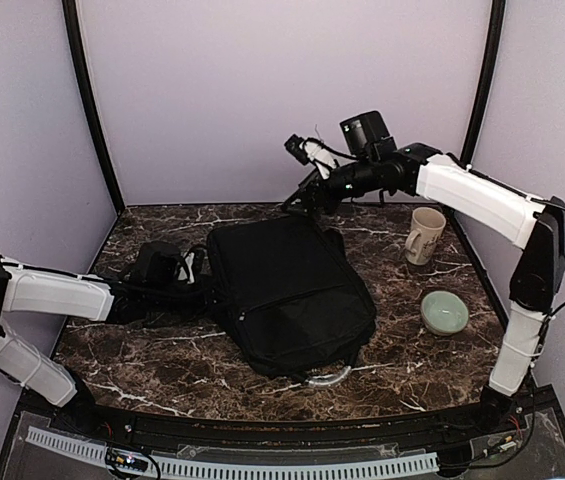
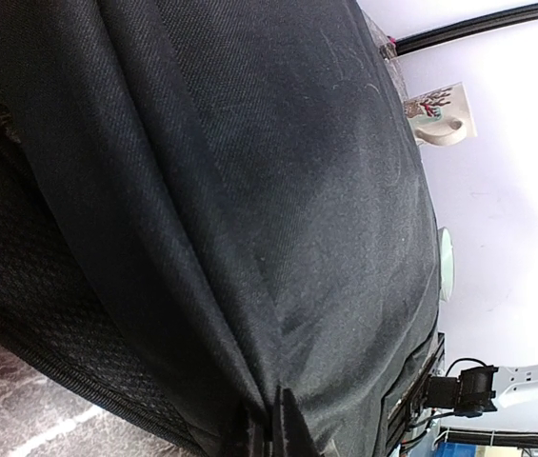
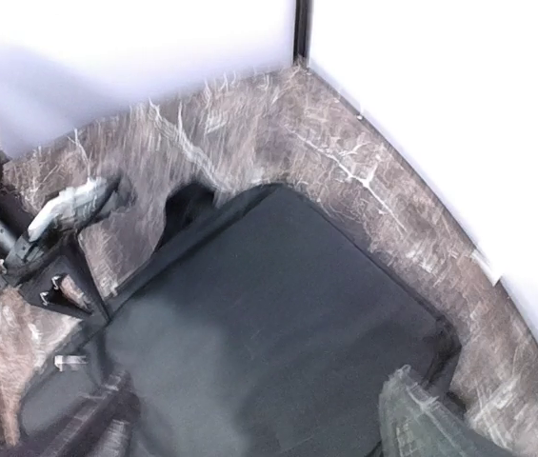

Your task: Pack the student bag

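Observation:
The black bag lies flat on the marbled table, a seam running across its middle. At its left edge my left gripper is shut, and in the left wrist view a fold of the bag's dark fabric runs straight down into its fingertips. Over the bag's far end hovers my right gripper. Its fingers stand wide apart in the right wrist view, with only the bag's flat panel visible below and nothing held between them. The bag's inside is hidden.
To the right of the bag stand a cream mug and a pale green bowl. A clear loop shows at the bag's near edge. Bare table lies at the front left; walls close in the sides and back.

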